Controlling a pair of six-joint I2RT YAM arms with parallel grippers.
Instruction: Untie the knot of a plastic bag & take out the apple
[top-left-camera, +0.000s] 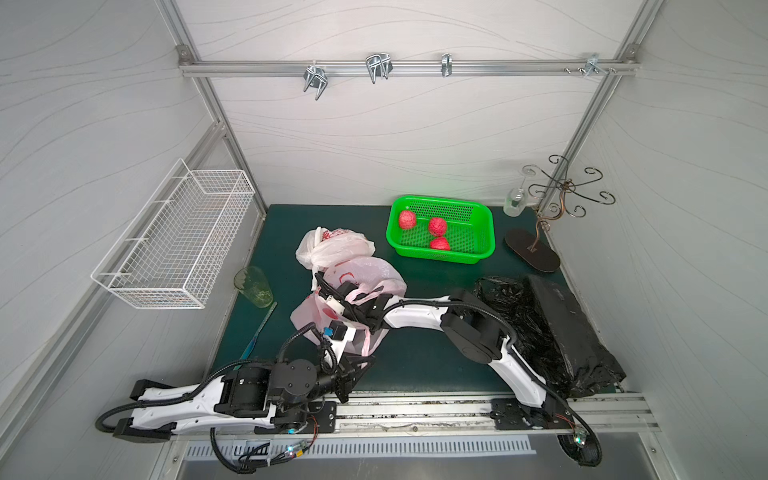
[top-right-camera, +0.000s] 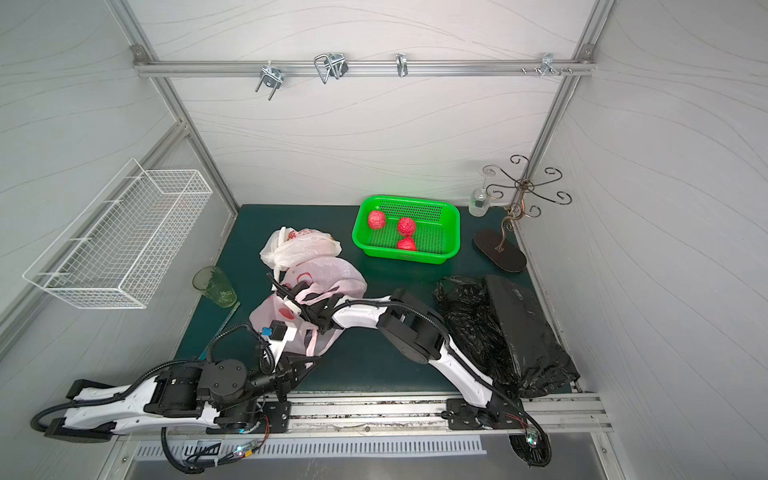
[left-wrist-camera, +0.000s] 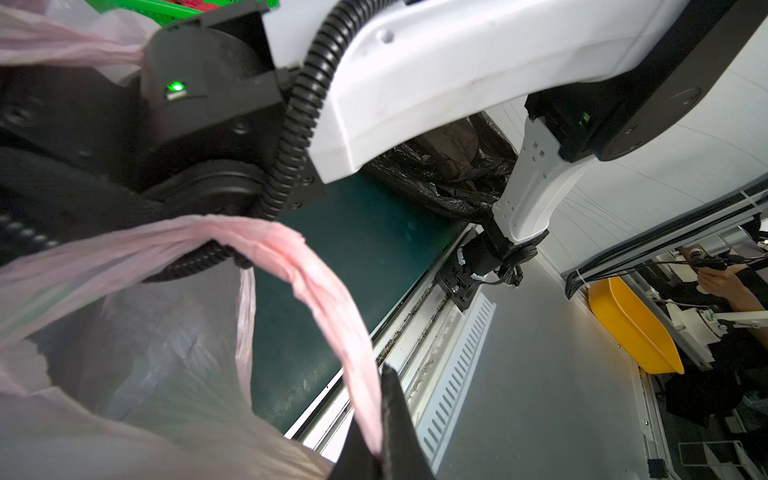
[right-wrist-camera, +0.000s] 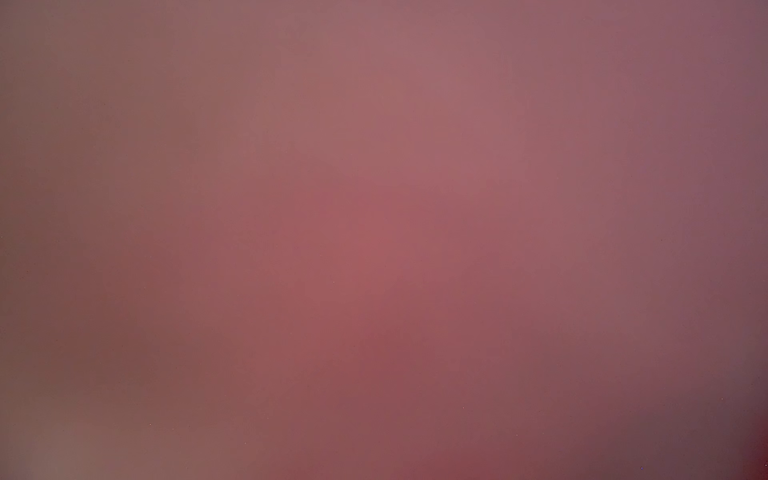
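A pale pink plastic bag (top-left-camera: 376, 276) lies open at the table's middle, with a white bag (top-left-camera: 336, 244) behind it. My left gripper is shut on a twisted strap of the pink bag at the near side. My right gripper (top-left-camera: 328, 292) reaches into the pink bag; its fingers are hidden by plastic and arm, and its wrist view is a pink blur. Red shows through the bag, too unclear to identify.
A green basket (top-left-camera: 480, 240) with three red balls stands at the back. A glass (top-left-camera: 253, 285) is at left; black bags (top-left-camera: 572, 336) and a metal stand (top-left-camera: 532, 252) are at right.
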